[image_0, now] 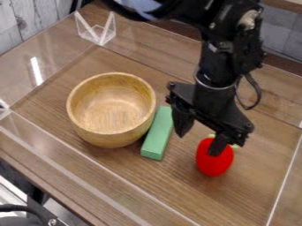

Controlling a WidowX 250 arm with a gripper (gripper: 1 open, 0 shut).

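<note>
The black gripper [207, 119] hangs over a red rounded object [214, 160] on the wooden table, its lower parts just above and behind that object. Whether its fingers are open or shut is hard to tell. A green bar [157, 134] lies left of the gripper, beside a tan bowl [88, 106].
A clear plastic, V-shaped item [97, 26] sits at the back left. The table [130, 190] is clear at the front and right. A dark cable or part [18, 214] shows at the lower left edge.
</note>
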